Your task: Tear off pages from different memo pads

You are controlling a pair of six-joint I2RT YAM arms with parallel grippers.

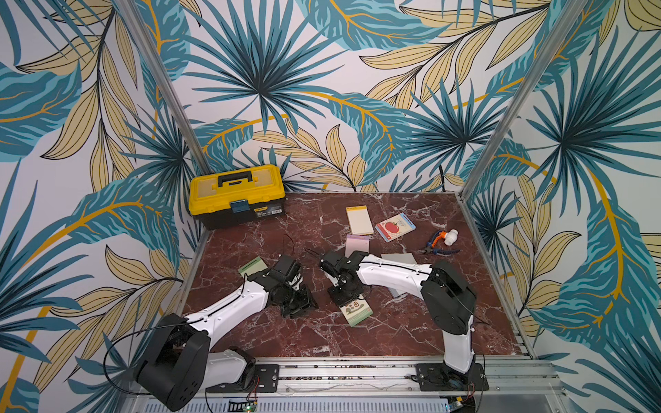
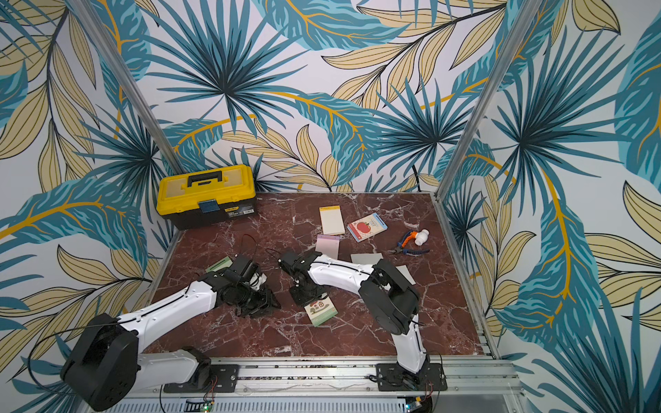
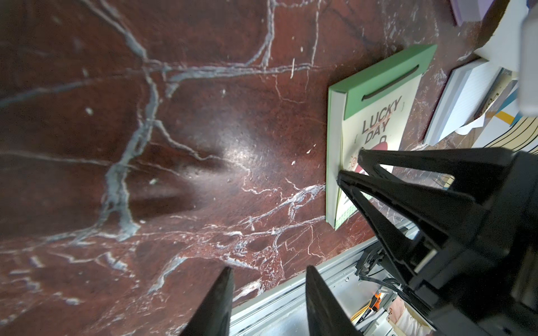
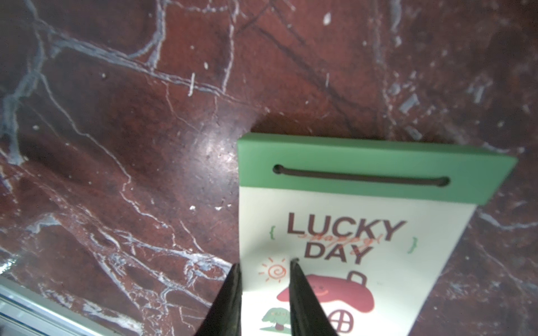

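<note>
A memo pad (image 4: 358, 240) with a green bound top and "LUCKY DAY" on its cream cover lies flat on the table. My right gripper is over the pad's left side, its two fingers apart with the cover visible between them; whether the tips touch paper I cannot tell. In the left wrist view the right fingers reach across the pad (image 3: 381, 112) near its side edge. My left gripper stands open over bare table, left of the pad, with nothing between its fingers. Another green pad (image 1: 252, 266) lies beyond the left arm.
At the back lie a yellow-topped pad (image 1: 358, 220), a tomato-print pad (image 1: 395, 227) and a pink pad (image 1: 357, 243). Loose sheets (image 2: 366, 258) rest behind the right arm. Pliers (image 1: 440, 249) lie at right, a yellow toolbox (image 1: 237, 189) back left. Front left table is clear.
</note>
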